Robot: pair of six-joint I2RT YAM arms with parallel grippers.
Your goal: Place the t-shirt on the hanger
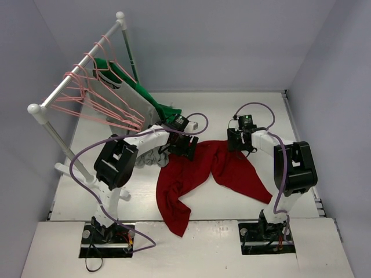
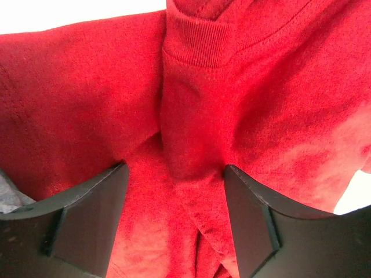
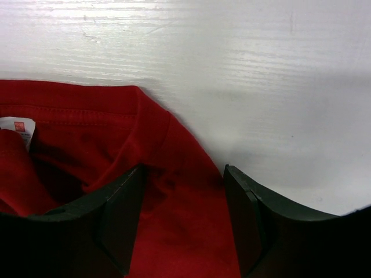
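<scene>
A red t-shirt (image 1: 200, 165) lies crumpled and spread on the white table, its lower parts reaching toward the front. My left gripper (image 1: 190, 149) is over the shirt's upper left part. In the left wrist view its fingers (image 2: 87, 223) stand apart, with a ribbed fold of red cloth running between and beyond them. At the shirt's upper right is my right gripper (image 1: 234, 140). Its fingers (image 3: 119, 214) are also apart, over the collar and shoulder edge, with red cloth between them. Pink hangers (image 1: 110, 110) hang on the rack at the left.
The white rack (image 1: 58, 91) rises at the left, with green and grey garments (image 1: 124, 87) on it. Grey cloth (image 1: 152, 157) hangs down to the table beside my left arm. Clear table (image 1: 232, 104) lies behind the shirt and to its right.
</scene>
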